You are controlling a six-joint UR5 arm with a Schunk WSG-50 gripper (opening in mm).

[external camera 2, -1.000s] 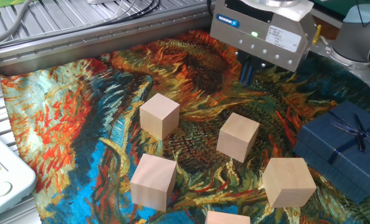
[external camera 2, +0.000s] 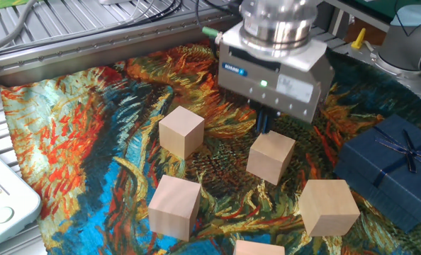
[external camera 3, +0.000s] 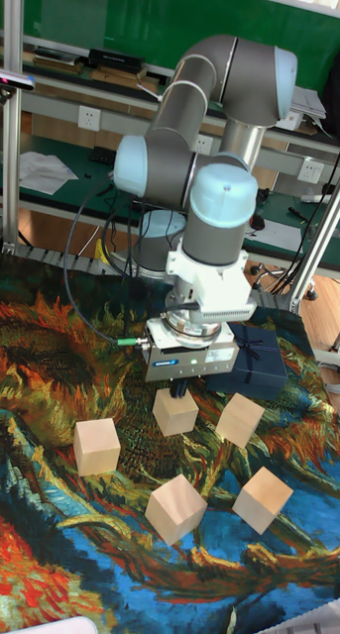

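My gripper has its two slim dark fingers drawn together, pointing down, with nothing visible between them. Their tips are at the back upper edge of the middle wooden cube; whether they touch it I cannot tell. From the other side, in exterior view 3, the fingers overlap the top of that same cube. Other plain wooden cubes stand around it: one to the left, one front left, one front right, and one cut off by the bottom edge.
A dark blue ribboned box sits to the right. The cubes rest on a colourful patterned cloth, with open cloth on the left. A metal rail runs along the back, and a white device is at the left edge.
My gripper has come down and to the left in exterior view 2, from above the bare cloth behind the middle cube to its top edge. The cubes and box have not moved.
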